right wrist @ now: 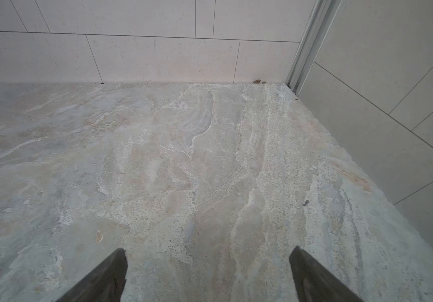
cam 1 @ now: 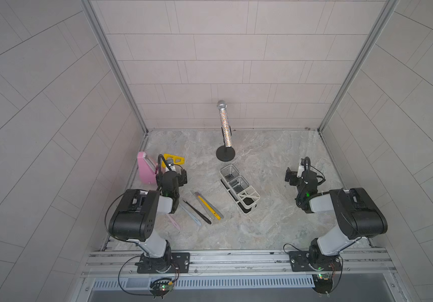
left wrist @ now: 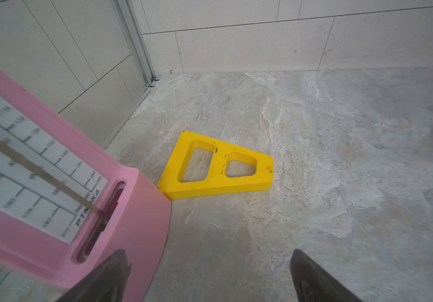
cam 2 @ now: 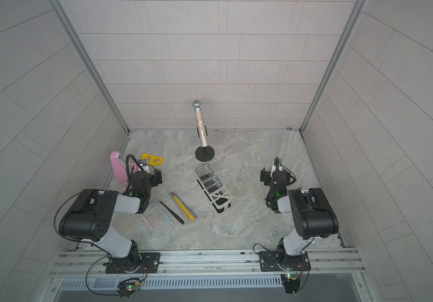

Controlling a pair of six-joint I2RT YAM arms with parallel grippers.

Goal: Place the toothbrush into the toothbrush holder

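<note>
Several long, thin handles lie on the stone tabletop right of the left arm: a yellow one (cam 1: pixel 208 206), a grey one beside it, a black one (cam 1: pixel 197 211), a pale blue one (cam 1: pixel 190 213) and a pink one, partly hidden. Which are toothbrushes is too small to tell. A rack with wire-edged compartments (cam 1: pixel 238 187), apparently the holder, stands empty near the table's middle. My left gripper is open beside the pink object, nothing between its fingers. Over bare table at the right, my right gripper is open and empty too.
A pink metronome-like object (left wrist: pixel 141 226) leans at the left, close to my left gripper. Behind it lies a yellow wedge-shaped frame (left wrist: pixel 219 186). A glittery microphone on a round black base (cam 1: pixel 225 153) stands behind the rack. The table's right side is clear.
</note>
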